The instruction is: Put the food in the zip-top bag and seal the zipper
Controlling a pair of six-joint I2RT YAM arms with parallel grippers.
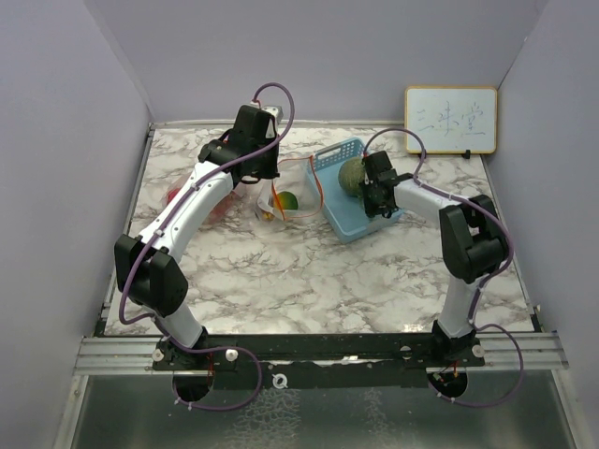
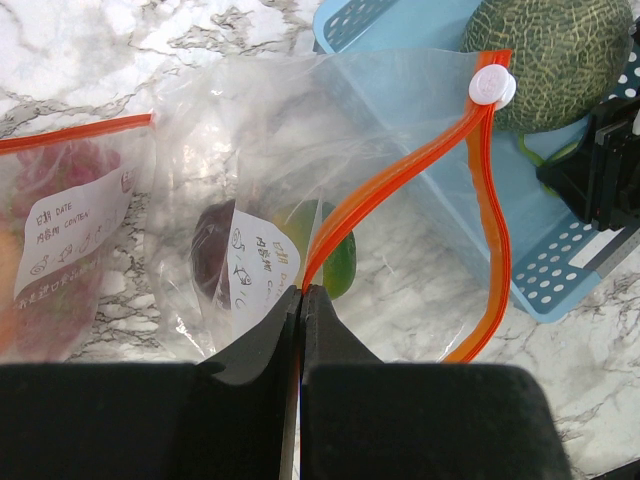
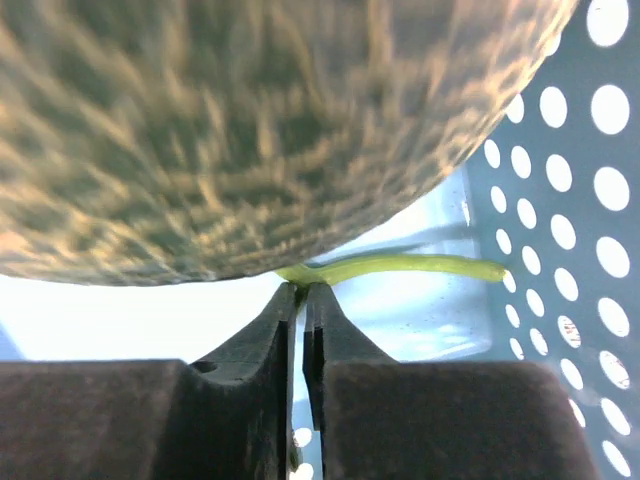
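Observation:
The open zip top bag (image 2: 240, 120), with orange zipper, holds a dark and a green-yellow item (image 2: 337, 260). My left gripper is shut on the bag's zipper edge, holding it upright. In the blue basket (image 1: 346, 224) lies a large netted melon (image 1: 351, 177) with a thin green stem (image 3: 410, 263). My right gripper is down in the basket by the melon's edge, its fingertips close together at the melon's stem.
A filled bag (image 2: 70, 240) with red zipper lies left of the open bag. A whiteboard (image 1: 449, 117) stands at the back right. The front of the table is clear.

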